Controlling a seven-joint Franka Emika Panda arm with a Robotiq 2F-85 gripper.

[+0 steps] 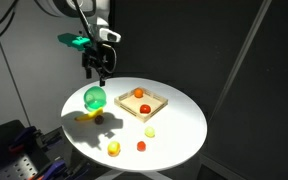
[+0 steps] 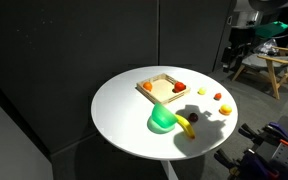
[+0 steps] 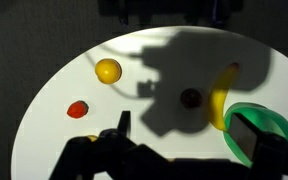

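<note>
My gripper hangs high above the table, open, with nothing between its fingers. In the wrist view the two fingers stand wide apart at the lower edge. On the white round table a green bowl sits near a yellow banana. Beside the banana lies a dark round fruit. A yellow-orange fruit and a small red fruit are near the front edge, and a pale yellow fruit lies farther back.
A shallow wooden box holds an orange fruit and a red fruit. Much of the table's surface right of the box is bare. A wooden chair stands beyond the table.
</note>
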